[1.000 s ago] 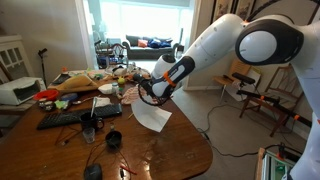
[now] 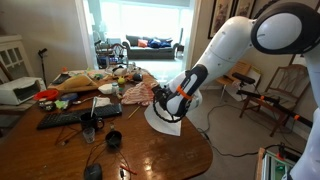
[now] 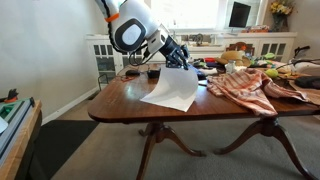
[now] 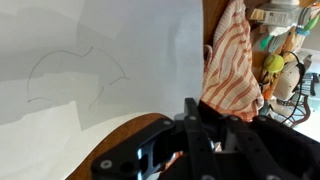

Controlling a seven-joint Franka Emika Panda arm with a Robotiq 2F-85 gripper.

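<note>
A white sheet of paper point(image 3: 174, 91) hangs at a slant over the table's edge, its upper end at my gripper point(image 3: 182, 64). The fingers are shut on the paper near that edge. Thin curved pencil-like lines show on the sheet point(image 4: 85, 75) in the wrist view, where it fills the left side. Dark fingers point(image 4: 192, 112) reach up to its lower right border; the exact pinch is hard to make out. In exterior view 1 the paper point(image 2: 164, 123) lies tilted below the gripper.
A red-and-white striped cloth point(image 3: 245, 90) lies beside the paper, close to the gripper. A keyboard point(image 2: 62, 119), a dark mug point(image 2: 113, 138) and cables occupy the table's left side. Clutter lines the back; the table's near right part point(image 2: 180, 158) is bare.
My gripper has moved rightward across exterior view 1, and the arm has folded back toward its base.
</note>
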